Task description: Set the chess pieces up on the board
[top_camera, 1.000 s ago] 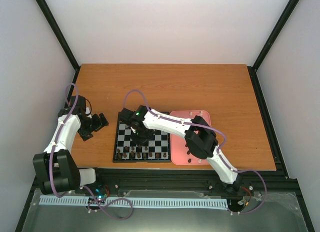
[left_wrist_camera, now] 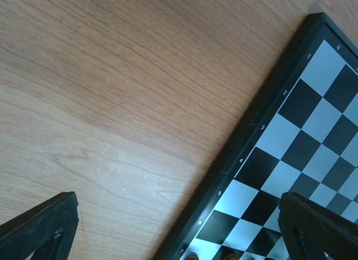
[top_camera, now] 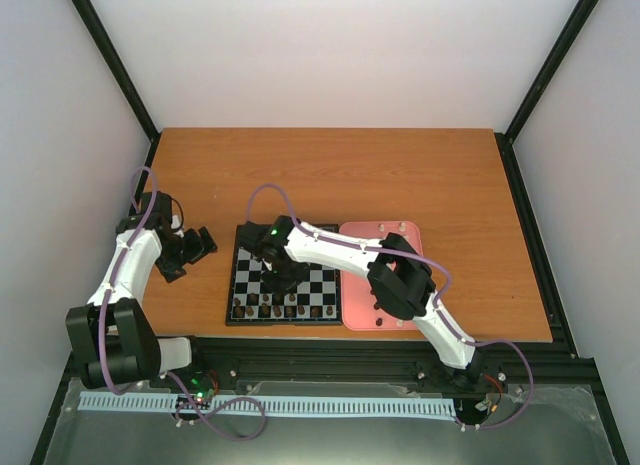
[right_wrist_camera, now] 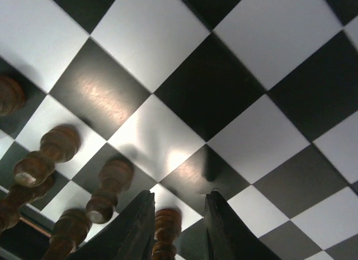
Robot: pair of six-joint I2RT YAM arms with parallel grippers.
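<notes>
The chessboard (top_camera: 255,261) lies near the table's front edge, with dark brown pieces standing in two lines along its near side. Over its middle, my right gripper is parted a little. A brown pawn (right_wrist_camera: 166,233) stands upright on a white square, seen low in the gap between the fingers, which do not grip it. Beside it, another brown pawn (right_wrist_camera: 113,182) stands on a dark square, with a further pawn (right_wrist_camera: 60,143) on a white one. Off the board's left side, my left gripper is wide open and empty.
A pink tray (top_camera: 356,285) sits right of the board, partly under my right arm, with several dark pieces (top_camera: 379,321) and light pieces (top_camera: 402,227) in it. The wooden table (top_camera: 330,165) is clear behind.
My left arm is still.
</notes>
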